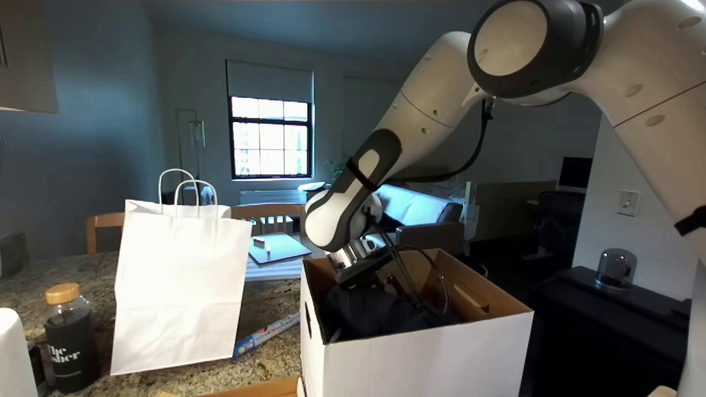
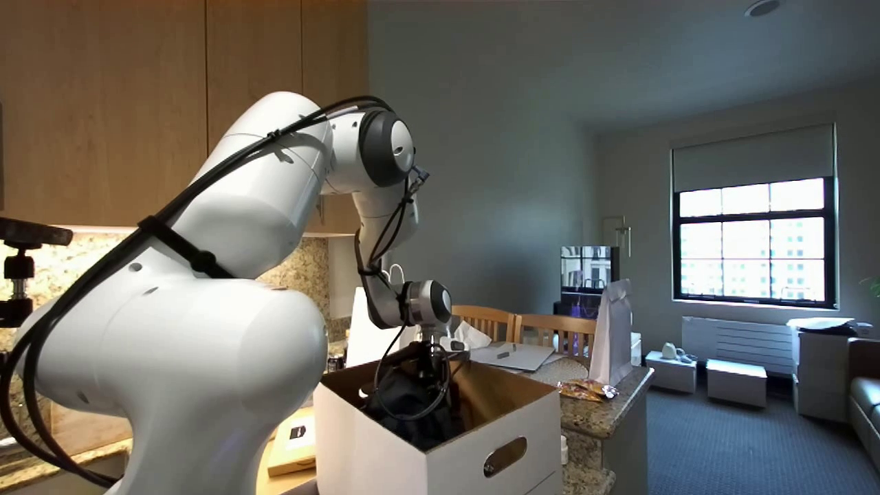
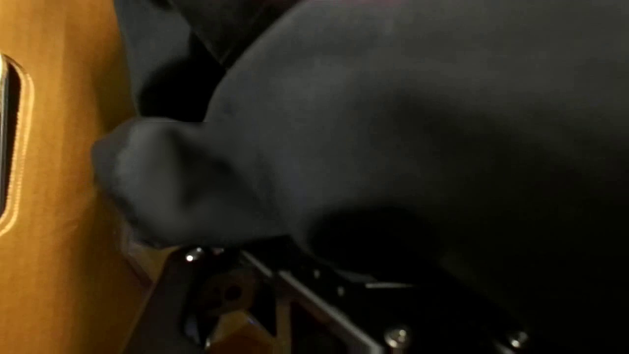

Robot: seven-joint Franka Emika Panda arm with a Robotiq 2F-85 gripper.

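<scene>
My gripper [image 1: 360, 266] reaches down into a white cardboard box [image 1: 423, 364] with a brown inside, tilted in exterior view 1. Dark cloth [image 1: 384, 311] lies bunched in the box, right below and around the gripper. In exterior view 2 the gripper [image 2: 429, 359] is over the same cloth [image 2: 408, 404], close to the box's far side. Dark grey folds of cloth [image 3: 330, 130] fill most of the wrist view and press close to the gripper's dark linkage along the bottom. The fingers stand open, though cloth and shadow hide the fingertips.
A white paper bag [image 1: 182, 291], a bottle [image 1: 69, 344] and a blue tube [image 1: 265, 335] stand or lie on the granite counter left of the box. A laptop [image 1: 278, 247] lies behind. The box walls surround the gripper closely, and cables hang inside.
</scene>
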